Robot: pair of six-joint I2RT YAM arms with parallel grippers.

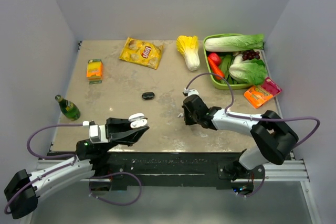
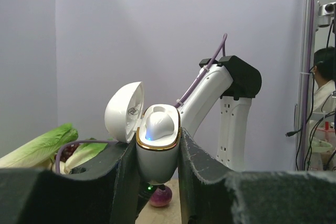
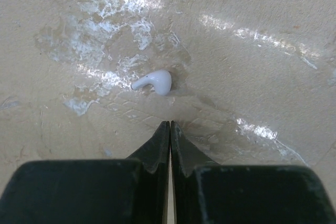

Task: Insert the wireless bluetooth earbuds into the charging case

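Observation:
The white charging case [image 2: 157, 156], lid up and one earbud seated in it, is held in my left gripper [image 1: 137, 129], at the front left of the table. A white earbud [image 3: 159, 81] lies on the table, just beyond the tips of my right gripper, which points down at the tabletop [image 1: 121, 98] with its fingers shut together and nothing between them. In the top view that earbud [image 1: 180, 115] is a small white speck beside the right gripper.
A small black object [image 1: 148, 95] lies mid-table. A chips bag [image 1: 140, 53], cabbage [image 1: 189, 52], green vegetable basket [image 1: 211, 80], orange packets [image 1: 258, 96], yellow box [image 1: 94, 69] and green bottle [image 1: 69, 109] stand round the edges.

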